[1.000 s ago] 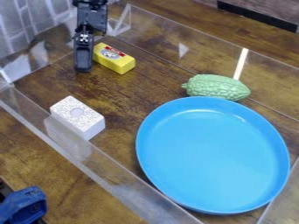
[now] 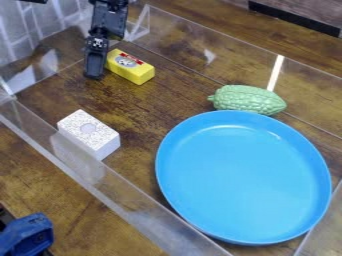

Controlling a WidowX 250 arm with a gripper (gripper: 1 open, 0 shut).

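The black gripper [image 2: 102, 58] reaches down at the top left, beside the wall of the clear enclosure, its fingers open. Just to its right lies a yellow box [image 2: 132, 69] with a red and white label. Whether the fingers touch the box is hard to tell. A white speckled block [image 2: 88, 138] rests lower left, a green bumpy gourd [image 2: 246, 99] at the right, and a large blue plate [image 2: 243, 175] at the lower right.
Transparent walls [image 2: 24, 70] border the wooden surface. A blue object [image 2: 22, 236] is at the bottom left corner, outside the wall. The middle of the surface is clear.
The gripper has shifted very slightly near the yellow box; the objects are unmoved.
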